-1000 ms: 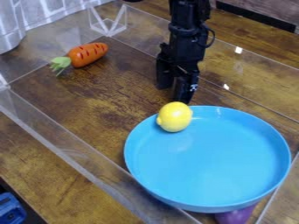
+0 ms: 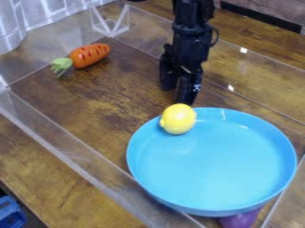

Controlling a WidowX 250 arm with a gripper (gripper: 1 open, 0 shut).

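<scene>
The black robot gripper (image 2: 181,80) hangs down at the back centre, its tip low over the wooden table; its fingers are dark and hard to make out, so whether it is open or shut is unclear. A yellow round object (image 2: 177,119) sits on the rim area of a blue plate (image 2: 215,174), just in front of the gripper. A toy carrot (image 2: 88,55) with a green top lies on the table at the back left.
A purple object (image 2: 240,219) is partly hidden under the plate's front edge. Clear plastic walls run along the left and front left. A blue object (image 2: 7,211) is at the bottom left corner. The table's middle left is bare.
</scene>
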